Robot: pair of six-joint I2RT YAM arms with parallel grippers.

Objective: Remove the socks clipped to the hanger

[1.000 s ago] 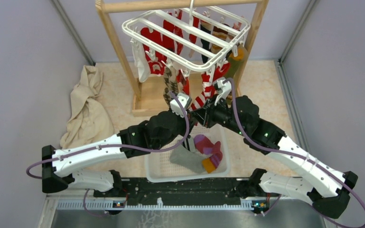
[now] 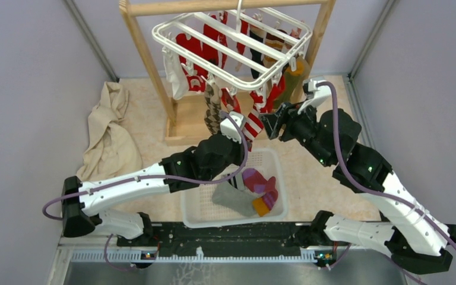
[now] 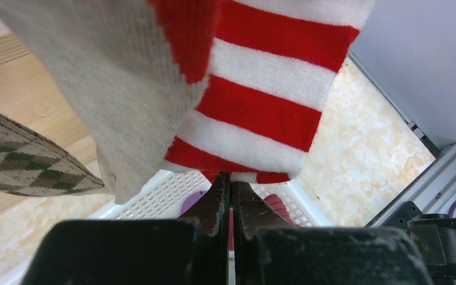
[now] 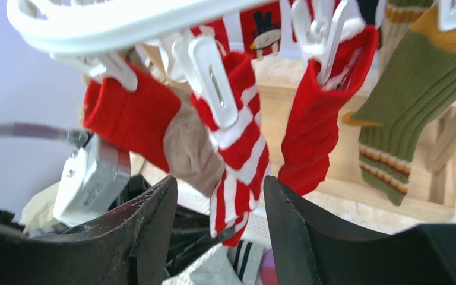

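Observation:
Socks hang from clips on the white hanger (image 2: pixel 183 56). The red-white striped sock (image 3: pixel 252 107) drops down into my left gripper, which is shut with the sock's lower end at its fingertips. In the right wrist view that sock (image 4: pixel 240 142) hangs from a clip (image 4: pixel 212 80), between a red-and-beige sock (image 4: pixel 124 113) and a red sock (image 4: pixel 326 124). My right gripper faces it with its fingers apart and nothing gripped.
A white basket (image 2: pixel 193 208) below holds grey, pink and purple socks. A wooden stand (image 2: pixel 148 53) carries the hanger. A beige cloth (image 2: pixel 104 130) lies at the left.
My right arm has moved up and to the right, away from the left gripper, with its fingers apart. My left arm has moved slightly to the right.

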